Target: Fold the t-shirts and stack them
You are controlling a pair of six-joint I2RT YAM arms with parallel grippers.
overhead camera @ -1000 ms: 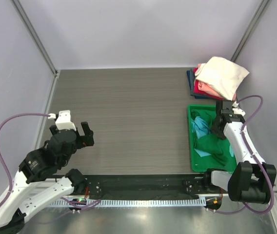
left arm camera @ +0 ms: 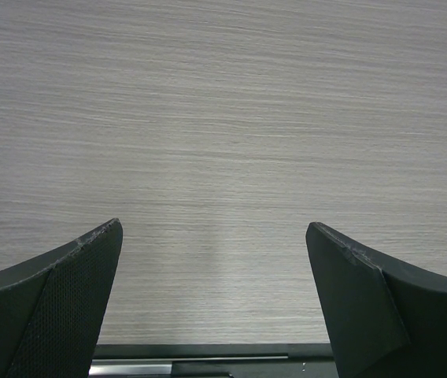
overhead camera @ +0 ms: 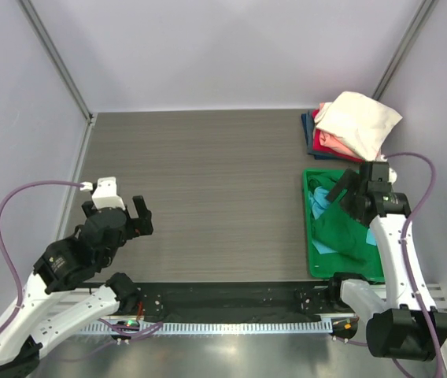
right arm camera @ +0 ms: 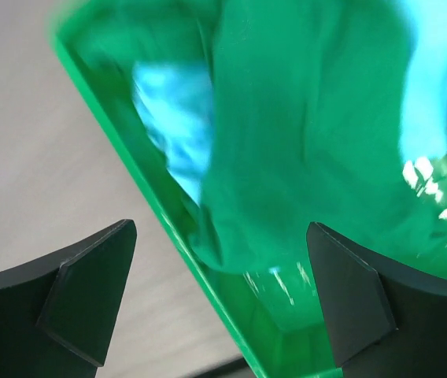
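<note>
A green shirt (overhead camera: pixel 345 236) lies loosely crumpled in the green bin (overhead camera: pixel 305 236) at the right. Light blue cloth (overhead camera: pixel 319 202) shows from under it along the bin's left side, and in the right wrist view blue cloth (right arm camera: pixel 178 118) shows in folds beside the green. Above the bin, my right gripper is open, its fingers apart with none of the cloth caught between them. Far off on the left, my left gripper stands open over bare table.
Behind the bin is a stack of folded shirts, with a cream shirt (overhead camera: pixel 359 124) on top, then salmon, red and dark blue ones. The middle of the wood-grain table (overhead camera: pixel 208 189) is clear. Walls close in the back and sides.
My right gripper has moved a little over the bin. The green shirt has shifted and now covers more of the blue cloth. The left arm has barely moved.
</note>
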